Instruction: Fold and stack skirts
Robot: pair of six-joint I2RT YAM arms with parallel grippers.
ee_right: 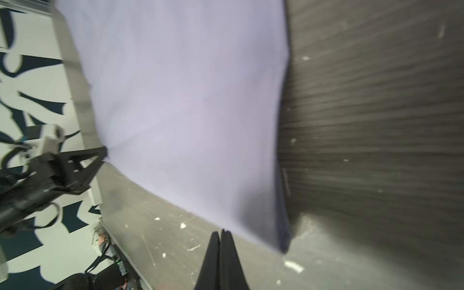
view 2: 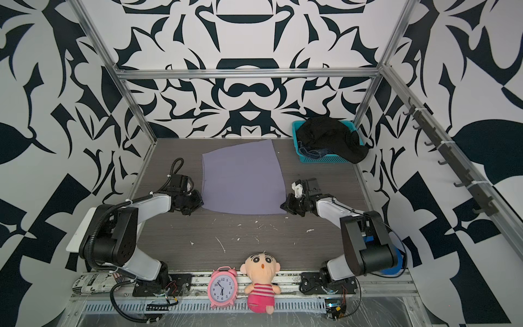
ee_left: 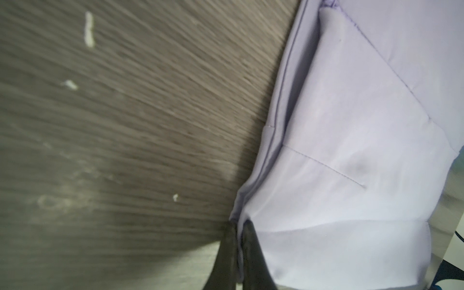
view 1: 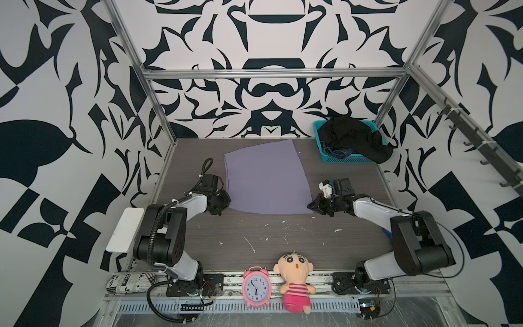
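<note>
The lavender skirt (view 1: 263, 174) lies spread flat on the dark table, with layered seams along its left edge in the left wrist view. My left gripper is shut at the skirt's front-left corner, with the layered edge (ee_left: 270, 149) running between its fingertips. My right gripper is shut with nothing between its fingers, just beside the front-right corner of the skirt (ee_right: 193, 120), which looks slightly blurred in that view.
A teal basket (view 1: 346, 157) with black and denim garments (view 1: 354, 136) stands at the back right. A pink clock (view 1: 256, 286) and a doll (view 1: 294, 283) sit beyond the front edge. The front of the table is clear apart from small scraps.
</note>
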